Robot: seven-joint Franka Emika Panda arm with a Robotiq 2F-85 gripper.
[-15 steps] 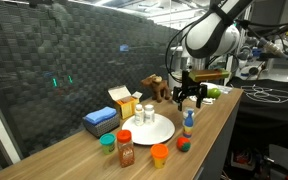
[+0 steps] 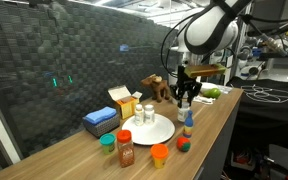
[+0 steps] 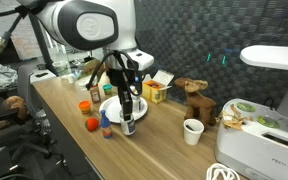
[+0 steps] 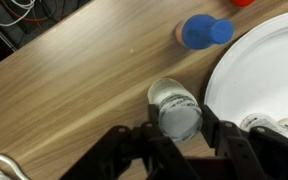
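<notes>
My gripper is shut on a small white bottle (image 4: 172, 92) with a greyish round top. The fingers stand on either side of that top. In exterior view 2 the white bottle (image 3: 127, 126) is upright beneath the gripper (image 3: 127, 108), just right of the blue-topped bottle (image 3: 106, 125). From exterior view 1, the white bottle (image 2: 183, 112) shows behind the blue-topped bottle (image 2: 188, 126). Whether its base touches the table is hard to tell. A white plate (image 4: 242, 85) lies close by, with two similar white bottles (image 2: 138, 115) on it.
A red tomato (image 2: 183, 144), an orange cup (image 2: 159, 155) and a red-capped jar (image 2: 125, 149) stand near the front edge. A brown animal figure (image 3: 199, 100), a white cup (image 3: 193, 131) and a white indoor planter (image 3: 269, 140) are farther along. Bare wood (image 4: 74, 100) lies on the wrist view's left.
In exterior view 1 the arm has shifted slightly left over the last second. The white bottle at the gripper now shows a little left of and above the blue-topped bottle.
</notes>
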